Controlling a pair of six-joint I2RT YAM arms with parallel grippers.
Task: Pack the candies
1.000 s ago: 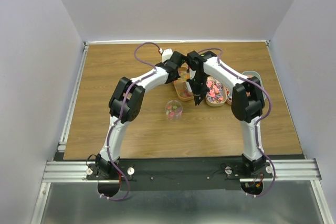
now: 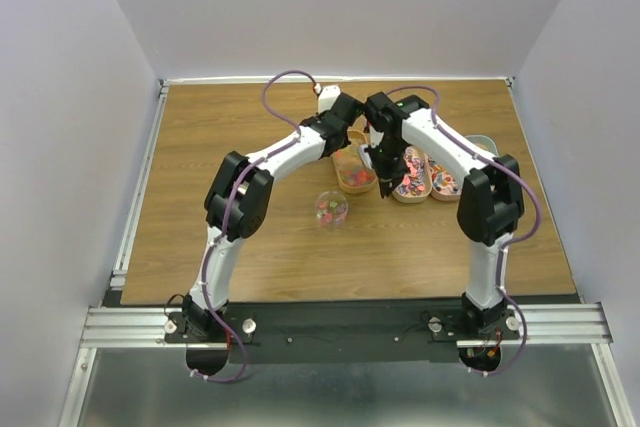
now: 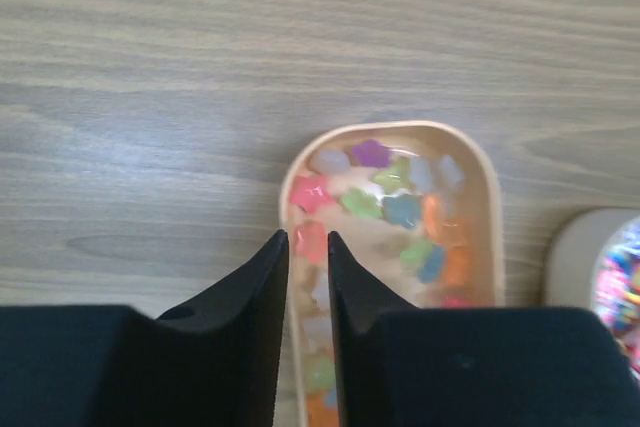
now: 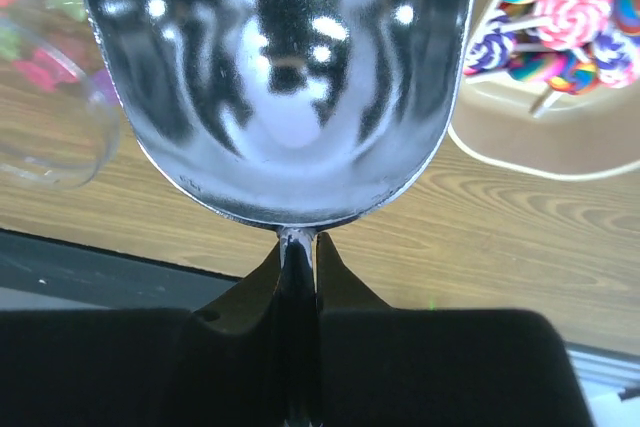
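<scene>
A candy tray (image 2: 354,178) with colored gummies is at the centre; in the left wrist view it (image 3: 390,247) holds star-shaped and other candies. My left gripper is over it, fingertips slightly apart, with no candy clearly between them. My right gripper has the handle of a shiny metal scoop (image 4: 280,97) between its fingers. A clear round bowl (image 2: 331,209) of gummies stands in front of the tray, also at the left edge of the right wrist view.
Containers of lollipops (image 2: 410,184) and other candies (image 2: 445,183) stand to the right, with another pale container behind them. The left and front table areas are otherwise clear.
Both arms have shifted in the top view: the right arm slightly rightward and toward the back, the left slightly rightward. The tray between them shows more of its front part.
</scene>
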